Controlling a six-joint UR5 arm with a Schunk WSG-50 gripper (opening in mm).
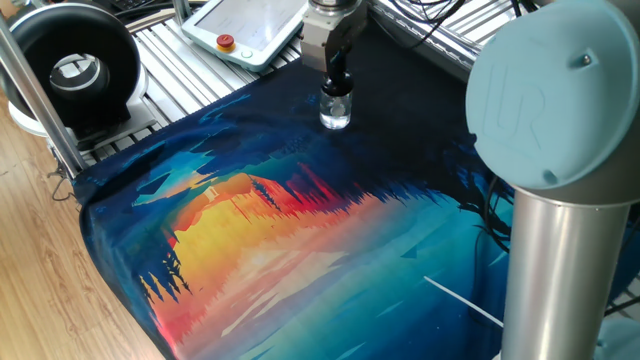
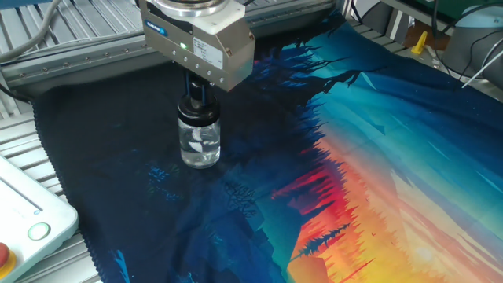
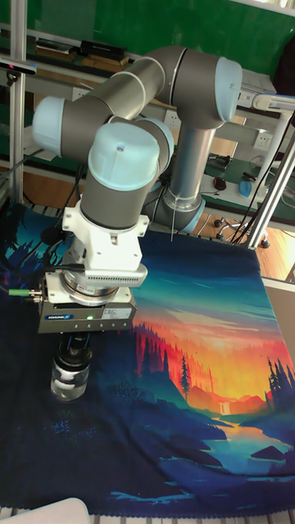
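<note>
A clear glass jar [image 2: 200,147] with a black lid [image 2: 198,112] is upright at the dark end of the printed cloth [image 2: 102,157]. Something clear and whitish shows inside its glass. My gripper [image 2: 199,96] points straight down over it, its dark fingers meeting the black top and apparently shut on the lid. Black against black, the exact line between fingertips and lid is hard to make out. In exterior view 3 the jar [image 3: 68,384] sits directly beneath the gripper body. Whether its base touches the cloth cannot be told for certain.
A teach pendant [image 1: 245,25] with a red stop button [image 1: 226,43] lies on the slatted table beside the cloth. A black round device [image 1: 75,75] stands at the left. A thin white stick or cable [image 1: 462,301] crosses the cloth near the arm. Most of the cloth is bare.
</note>
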